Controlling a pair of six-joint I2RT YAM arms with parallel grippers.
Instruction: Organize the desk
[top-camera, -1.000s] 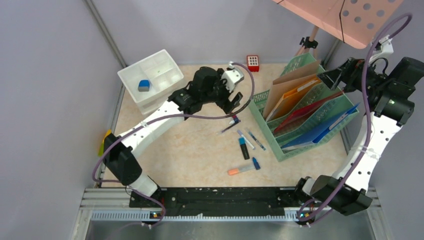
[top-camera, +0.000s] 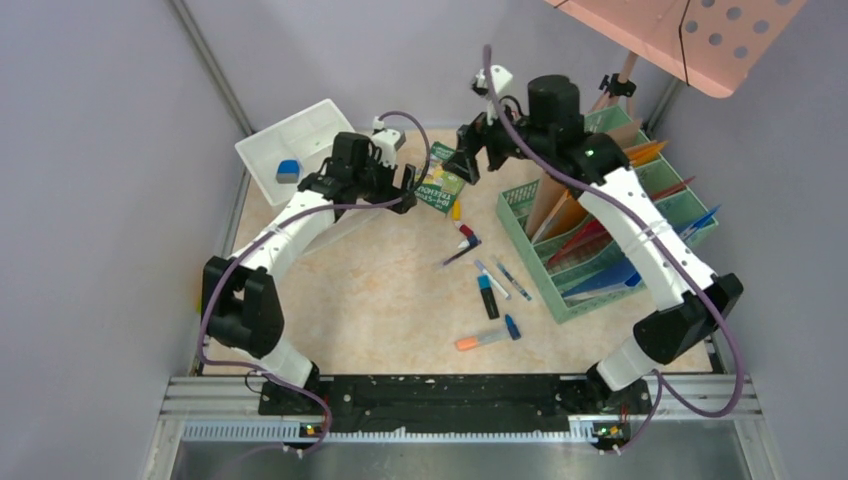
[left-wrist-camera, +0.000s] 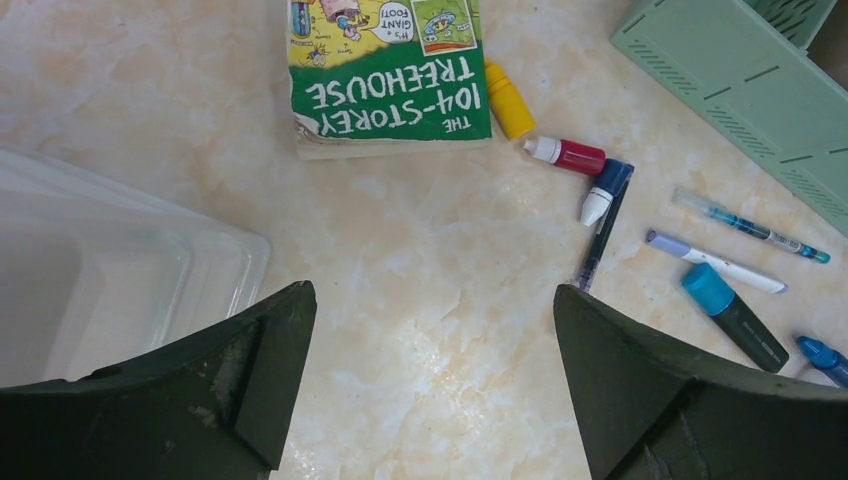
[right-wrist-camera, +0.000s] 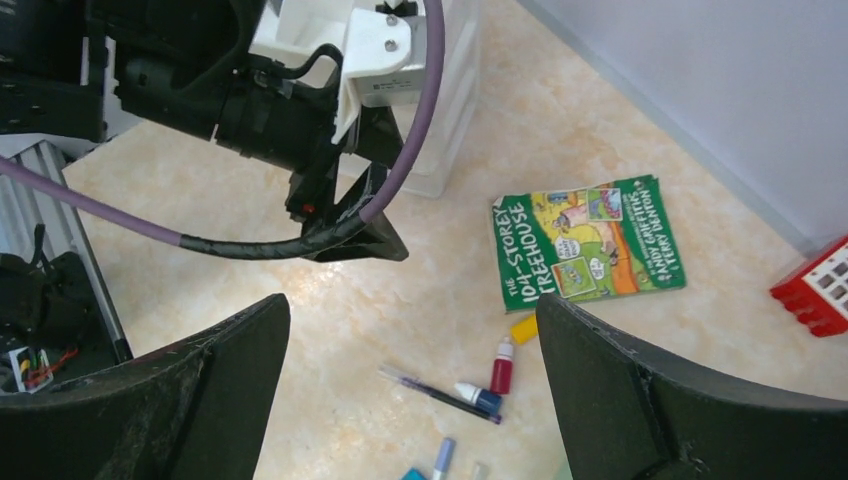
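Note:
A green Treehouse book (top-camera: 437, 180) (left-wrist-camera: 390, 90) (right-wrist-camera: 585, 245) lies at the back centre. Right of it and in front are a yellow marker (left-wrist-camera: 508, 100), red bottle (left-wrist-camera: 580, 156), blue-capped bottle (left-wrist-camera: 604, 186), several pens (left-wrist-camera: 755, 232) and a teal-capped highlighter (top-camera: 489, 298). An orange highlighter (top-camera: 468, 342) lies nearer the front. My left gripper (top-camera: 398, 190) is open above the table between a white bin and the book, nothing between its fingers. My right gripper (top-camera: 463, 155) hangs open and empty, high over the back centre beside the book.
A white bin (top-camera: 255, 157) holding a blue block stands back left. A green file organiser (top-camera: 535, 280) with coloured folders fills the right. A red box (right-wrist-camera: 810, 295) sits at the back, hidden from above by my right arm. The front-left table is clear; a pink perforated shelf (top-camera: 680, 40) overhangs back right.
My right arm has swung left from over the organiser to the back centre. My left arm has moved left toward the white bin.

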